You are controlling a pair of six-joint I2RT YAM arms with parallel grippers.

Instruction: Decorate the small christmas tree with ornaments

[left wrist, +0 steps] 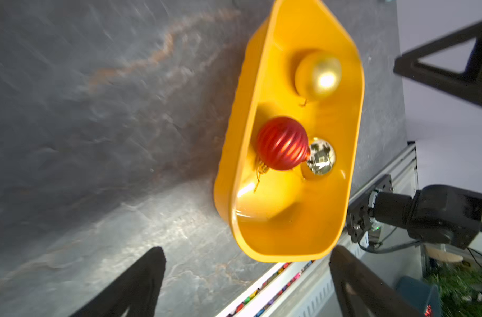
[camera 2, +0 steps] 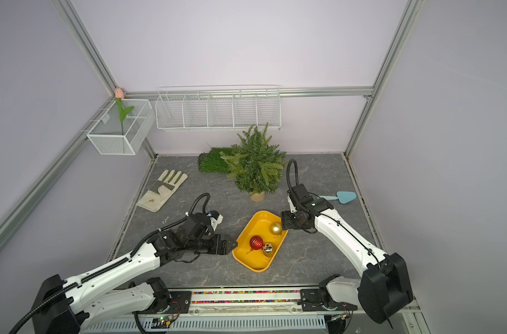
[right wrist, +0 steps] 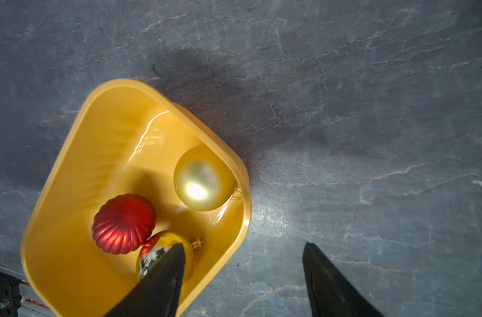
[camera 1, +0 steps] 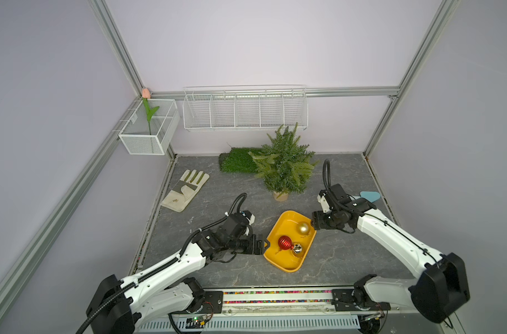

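A yellow tray [camera 1: 274, 262] in the front middle of the table holds a red ribbed ornament [camera 1: 285, 242], a matte gold ball [camera 1: 303, 228] and a shiny gold ball [camera 1: 297, 248]. Behind it the small christmas tree [camera 1: 286, 164] stands upright in its pot, and I see no ornaments on it. My left gripper is open and empty beside the tray's left side. At the tray's right edge, my right gripper has its fingers apart with nothing between them; in the right wrist view one finger [right wrist: 164, 280] overlaps the tray's rim.
Green turf [camera 1: 239, 160] lies left of the tree, and a glove [camera 1: 185, 192] at the far left. A blue trowel [camera 2: 345, 197] is partly behind the right arm. Wire baskets [camera 1: 245, 111] hang on the back wall. Table space left of the tray is clear.
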